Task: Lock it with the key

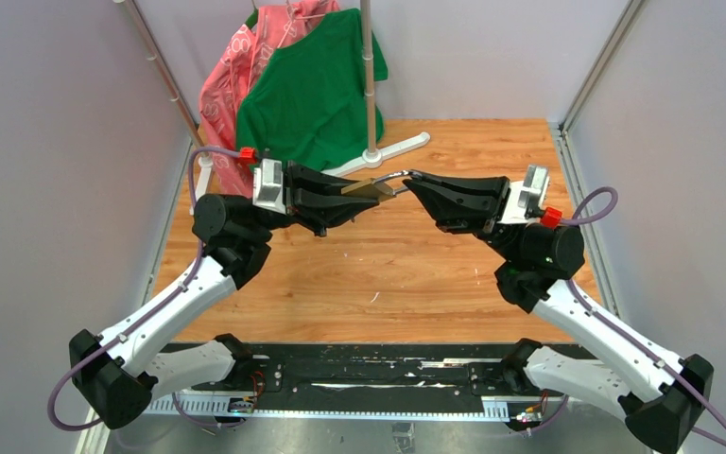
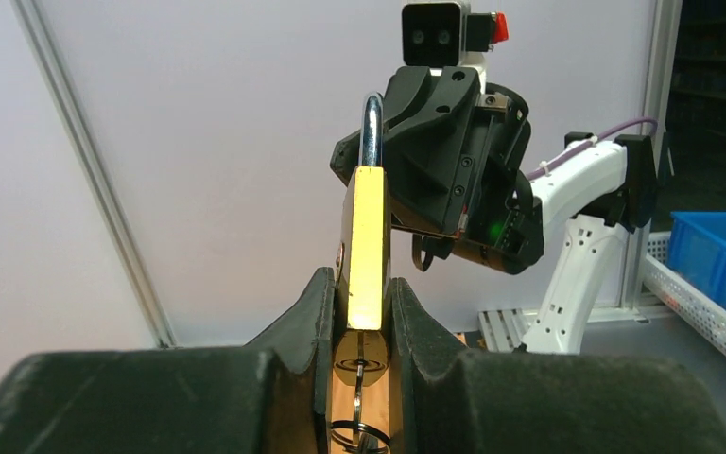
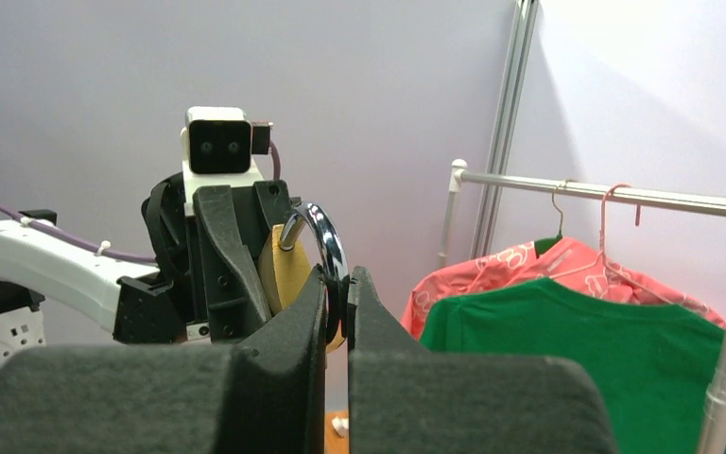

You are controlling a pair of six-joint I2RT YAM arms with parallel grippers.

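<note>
A brass padlock (image 2: pixel 367 251) is held in the air between both arms, over the middle of the table. My left gripper is shut on its body. Its silver shackle (image 3: pixel 326 241) arches toward the other arm, where my right gripper is shut on the shackle. From above, the padlock (image 1: pixel 371 190) bridges the left gripper (image 1: pixel 352 199) and the right gripper (image 1: pixel 410 183). Below the body in the left wrist view hangs a key with a wire ring (image 2: pixel 359 430), seemingly in the keyhole. Whether the shackle is fully seated cannot be told.
A clothes rack (image 1: pixel 369 95) with a green shirt (image 1: pixel 317 95) and a pink garment (image 1: pixel 227 85) stands at the back left, close behind the left arm. The wooden tabletop (image 1: pixel 369 293) below is clear apart from small scraps.
</note>
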